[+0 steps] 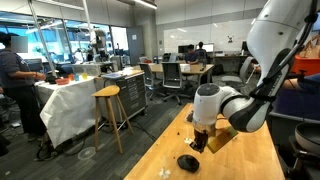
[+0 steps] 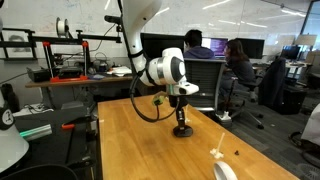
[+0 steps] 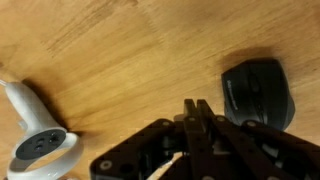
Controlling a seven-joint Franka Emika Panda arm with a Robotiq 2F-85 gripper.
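A black, rounded object like a computer mouse lies on the wooden table, right of my gripper in the wrist view. The gripper's dark fingers stand close together; I make out nothing between them. In exterior view 1 the black object rests on the tabletop, just left of and below the gripper. Exterior view 2 shows the dark object under the arm's end, where the fingertips are too small to read.
A white object with a dark oval face lies at the left in the wrist view. Small white items sit near the table's left edge. A wooden stool stands beside the table. Much of the tabletop is bare.
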